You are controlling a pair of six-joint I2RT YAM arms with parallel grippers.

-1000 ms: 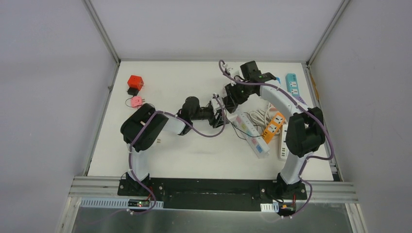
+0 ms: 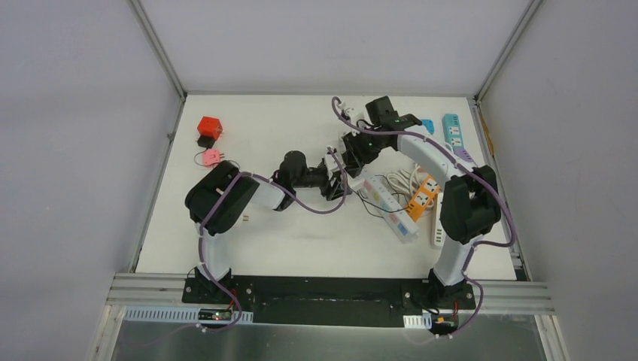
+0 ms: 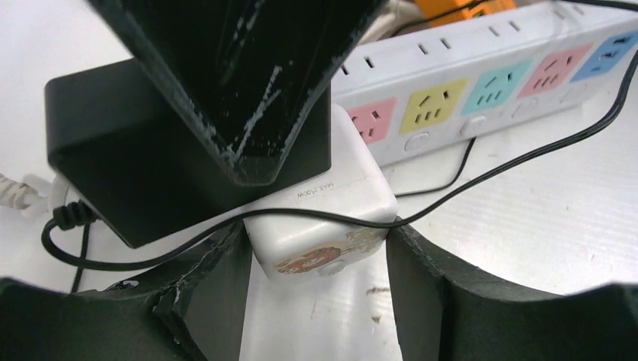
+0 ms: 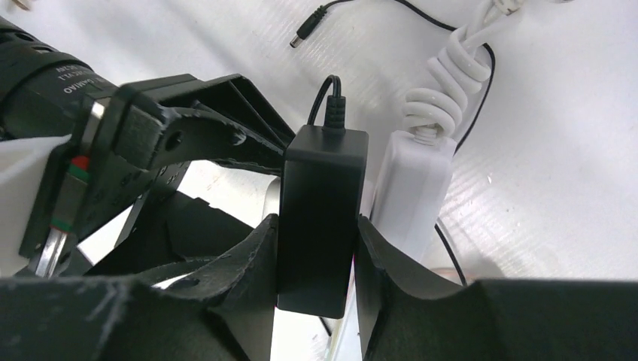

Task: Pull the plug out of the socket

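A black adapter plug [image 3: 188, 173] sits on a small white socket block [image 3: 316, 244]; my left gripper has its fingers on either side of that block, gripping it. My right gripper is closed around the same black adapter [image 4: 320, 180], whose cable leaves its top. A black cable crosses in front of the white block in the left wrist view. Whether the plug's pins are still in the socket is hidden.
A white power strip [image 2: 391, 207] with coloured sockets, coiled white cords, an orange strip [image 2: 423, 197] and further strips lie at the right. A red cube [image 2: 210, 126] and pink plug [image 2: 211, 157] lie at the far left. The front middle is clear.
My right arm has shifted slightly toward the table's front and left since about a second ago; my left arm is nearly unchanged.
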